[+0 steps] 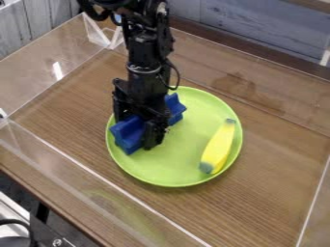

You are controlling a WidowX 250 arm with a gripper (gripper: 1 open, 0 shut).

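A black robot arm comes down from the top centre to a gripper (139, 118) low over a green plate (175, 169). A blue object (129, 137) lies on the left part of the plate, largely covered by the dark gripper; whether the fingers hold it I cannot tell. A yellow banana-like object (218, 145) lies on the plate's right side.
The plate rests on a wooden table (264, 193) with free room to the right and left. A pale wooden wall (258, 29) runs along the back, and clear edging borders the table at lower left.
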